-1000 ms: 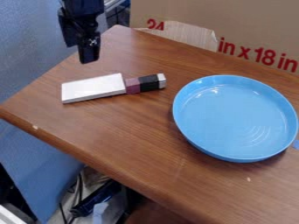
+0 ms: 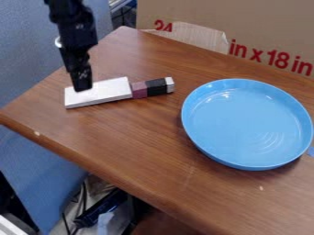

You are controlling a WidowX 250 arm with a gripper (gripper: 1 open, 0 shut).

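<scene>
My black gripper [image 2: 83, 81] reaches down from the top left, its tips at the white, flat end of a long bar [image 2: 108, 91] lying on the wooden table. The bar's other end has maroon and black bands [image 2: 154, 87] and a pale tip. Whether the gripper is open or shut, or touching the bar, is unclear. A blue plate [image 2: 245, 124] lies to the right, apart from the bar.
The table [image 2: 123, 147] is clear in front of the bar and behind it. A cardboard box [image 2: 245, 27] stands along the back. The table's left edge runs close beside the bar's white end.
My gripper has come down and a little to the left, from above and behind the bar to its white end. The bar and plate are unmoved.
</scene>
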